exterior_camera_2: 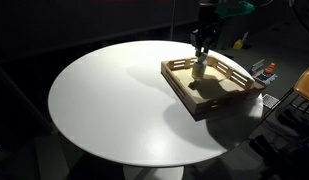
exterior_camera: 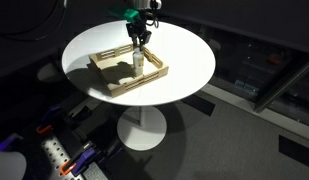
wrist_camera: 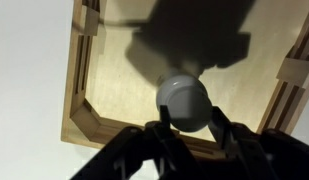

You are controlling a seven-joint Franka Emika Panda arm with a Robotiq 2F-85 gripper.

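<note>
A pale bottle [exterior_camera: 138,64] stands upright within the wooden tray [exterior_camera: 118,89], as exterior view 1 shows. Exterior view 2 shows the same bottle [exterior_camera_2: 199,71] inside the tray's low walls [exterior_camera_2: 203,105]. My gripper [exterior_camera: 141,43] comes down from above and is shut on the bottle's top. From the wrist, the round grey cap [wrist_camera: 184,100] lies between the dark fingers. The bottle's body is hidden beneath its cap there. Whether its base touches the tray floor, I cannot tell.
The tray rests on a round white table [exterior_camera_2: 104,105], whose surface is clear in front of and beside it. Slatted tray walls [wrist_camera: 82,62] surround the bottle. Beyond the table, several coloured objects [exterior_camera_2: 264,72] are near the right side in exterior view 2.
</note>
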